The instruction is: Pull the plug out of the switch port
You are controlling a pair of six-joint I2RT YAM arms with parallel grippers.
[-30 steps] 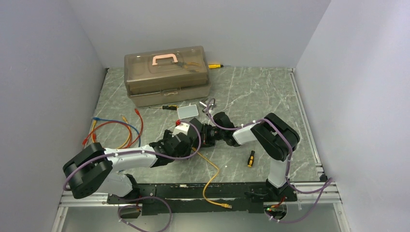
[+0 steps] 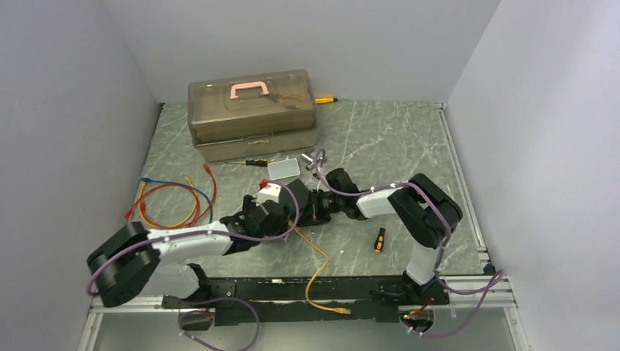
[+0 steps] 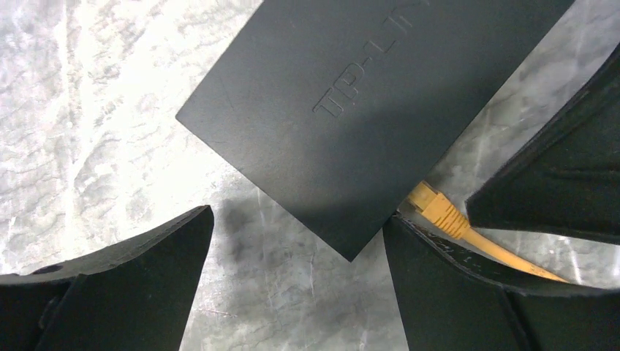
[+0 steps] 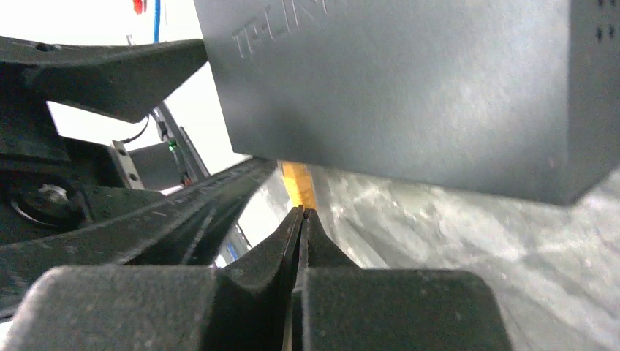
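Note:
The black switch (image 3: pixel 365 110) lies flat on the table, its lettered top facing up. At its edge sits the yellow cable's plug (image 3: pixel 431 201), with the end nearest the switch partly hidden; how deep it sits in the port cannot be told. My left gripper is open, one finger on each side of the switch's corner, the right-hand one close beside the plug. From the other side, my right gripper has its tips very near each other just below the yellow plug (image 4: pixel 298 183). Whether cable lies between them is hidden.
The yellow cable (image 2: pixel 319 272) runs to the front edge. Red, blue and yellow cables (image 2: pixel 197 201) lie at left, a toolbox (image 2: pixel 252 117) at the back. A screwdriver (image 2: pixel 379 240) rests at right. The back right of the table is clear.
Both arms have shifted slightly apart: the left arm leftward and toward the front, the right arm rightward. The switch stays about where it was between the grippers.

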